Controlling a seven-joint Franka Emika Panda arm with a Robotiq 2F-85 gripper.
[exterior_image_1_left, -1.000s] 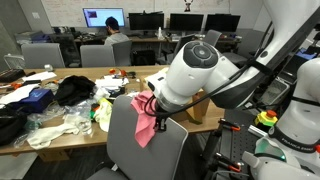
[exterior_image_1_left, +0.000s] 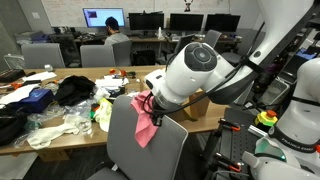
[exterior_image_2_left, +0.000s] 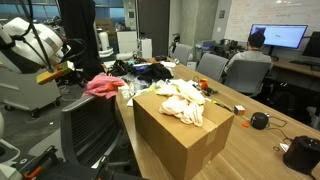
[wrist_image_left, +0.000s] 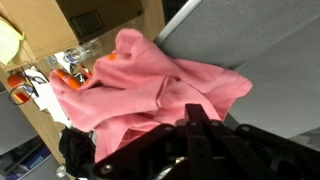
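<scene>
A pink cloth (exterior_image_1_left: 145, 122) hangs over the top of a grey chair's back (exterior_image_1_left: 125, 140). In exterior view 1 my gripper (exterior_image_1_left: 153, 106) is at the cloth's upper right side, close against it. The wrist view shows the pink cloth (wrist_image_left: 150, 85) spread and creased across the chair edge, with the dark gripper over its lower right part. The fingers look shut; whether a fold is pinched between them cannot be made out. From exterior view 2, the pink cloth (exterior_image_2_left: 102, 85) shows at the chair top, beside the table.
A long table (exterior_image_1_left: 60, 141) behind the chair carries clothes and small items. A cardboard box (exterior_image_2_left: 180, 135) with pale cloths (exterior_image_2_left: 183, 104) on top stands on it. Another grey chair (exterior_image_1_left: 105, 55) and a seated person (exterior_image_1_left: 113, 33) are farther back.
My arm has shifted and tilted slightly, with the gripper still near the cloth. The pink cloth stays draped on the chair back.
</scene>
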